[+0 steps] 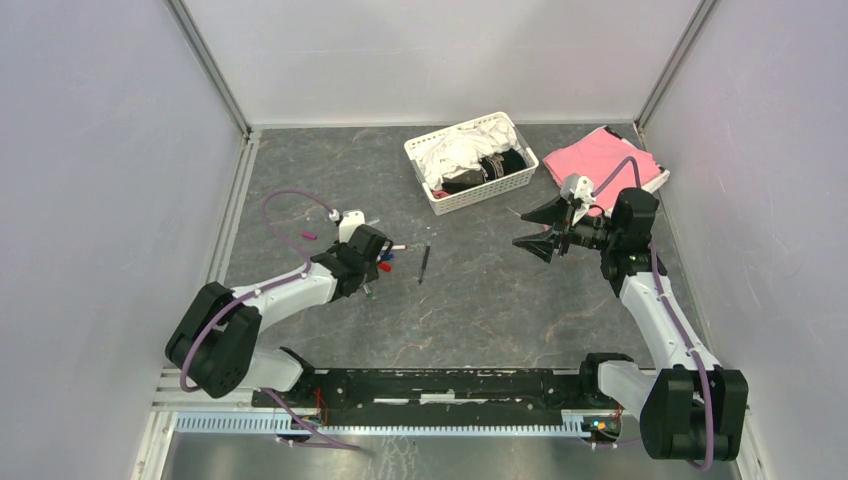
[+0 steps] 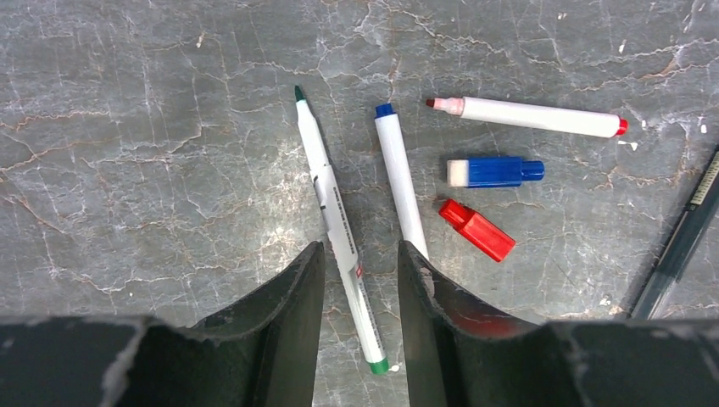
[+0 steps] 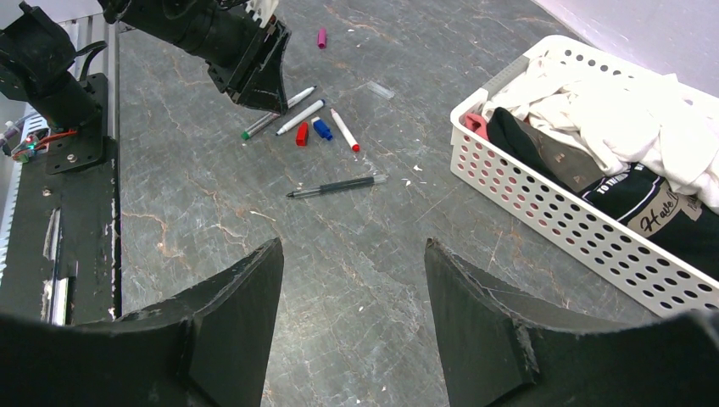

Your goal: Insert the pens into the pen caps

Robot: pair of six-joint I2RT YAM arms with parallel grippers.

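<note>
In the left wrist view, an uncapped green pen (image 2: 332,208) lies on the table, its tip pointing up the frame. Beside it is a white pen with a blue end (image 2: 397,165), its lower part behind a finger. An uncapped red pen (image 2: 534,115) lies near a blue cap (image 2: 500,172) with a white end and a red cap (image 2: 477,230). My left gripper is open above the pens, nothing held. A magenta cap (image 3: 321,37) lies apart. My right gripper hangs open and empty over bare table at the right side.
A black pen (image 3: 337,186) lies right of the group, with a small clear piece (image 3: 381,89) further back. A white basket (image 1: 484,196) of clothes stands at the back; pink cloth (image 1: 603,160) lies back right. Mid-table is otherwise free.
</note>
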